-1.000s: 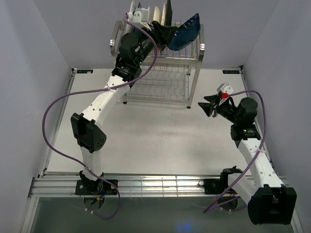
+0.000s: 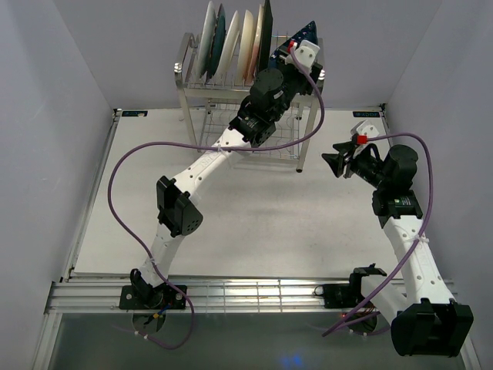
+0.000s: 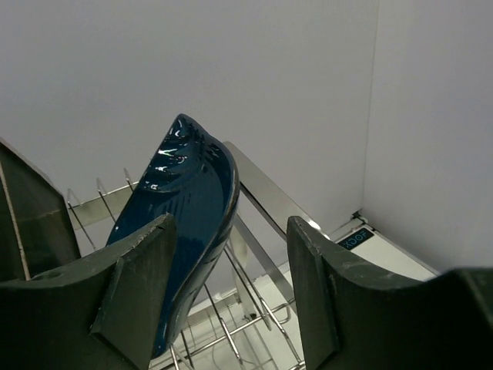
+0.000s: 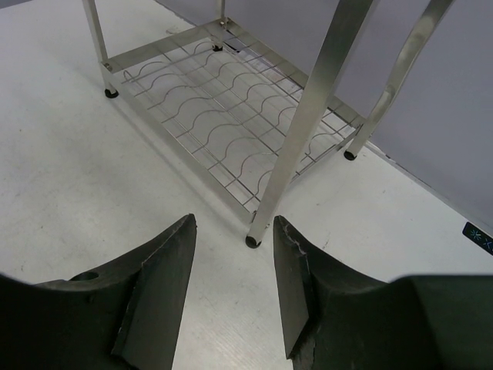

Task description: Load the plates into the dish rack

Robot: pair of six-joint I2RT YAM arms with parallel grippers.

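Note:
Several white, cream and dark plates (image 2: 227,46) stand upright in the top tier of the dish rack (image 2: 185,69). At its right end a glossy dark blue plate (image 3: 173,200) leans tilted; a dark plate (image 3: 31,216) stands left of it. My left gripper is at the rack's top right, its fingers apart just in front of the blue plate, which appears between and behind them, not clearly held. My right gripper hangs open over the floor to the right of the rack, nothing between its fingers.
The rack's lower wire shelf (image 4: 223,123) is empty. The white floor (image 2: 293,223) in front of the rack is clear. Grey walls close in both sides and the back.
My left arm has swung right along the rack to the blue plate at its right end. The right arm shifted slightly right and up.

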